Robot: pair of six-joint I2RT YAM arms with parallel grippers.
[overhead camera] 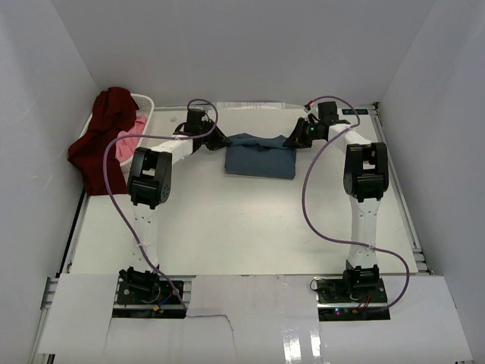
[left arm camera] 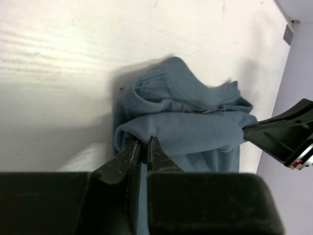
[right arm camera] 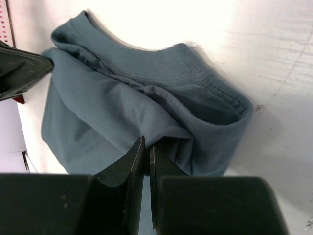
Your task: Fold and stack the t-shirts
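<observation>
A blue-grey t-shirt [overhead camera: 261,161], folded to a rectangle, lies at the back middle of the table. Its upper edge is bunched into a raised fold between my two grippers. At the shirt's left upper corner, my left gripper [overhead camera: 228,142] is shut on the cloth; the left wrist view has the pinched fold [left arm camera: 186,132] coming out of its fingertips. On the other corner my right gripper [overhead camera: 288,143] is shut as well, with fabric [right arm camera: 112,107] gathered at its tips. Behind the grip, a loose layer of the shirt rests on the table.
A white basket [overhead camera: 144,108] stands at the back left, with a dark red cloth [overhead camera: 98,144] draped over it and a pink cloth [overhead camera: 131,139] inside. The table's [overhead camera: 250,227] middle and front are bare.
</observation>
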